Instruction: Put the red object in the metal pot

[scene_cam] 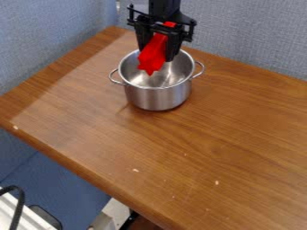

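The red object (153, 56) hangs over the opening of the metal pot (157, 97), its lower end appearing just within the rim. My black gripper (155, 41) comes down from the top of the view and is shut on the red object's upper part. The pot stands upright on the wooden table, with a thin loop handle on either side. Part of the pot's back rim is hidden behind the gripper and the red object.
The wooden table (198, 162) is bare to the right of the pot and in front of it. Grey-blue walls rise close behind and along the left. A dark cable and white gear lie below the table's edge at lower left.
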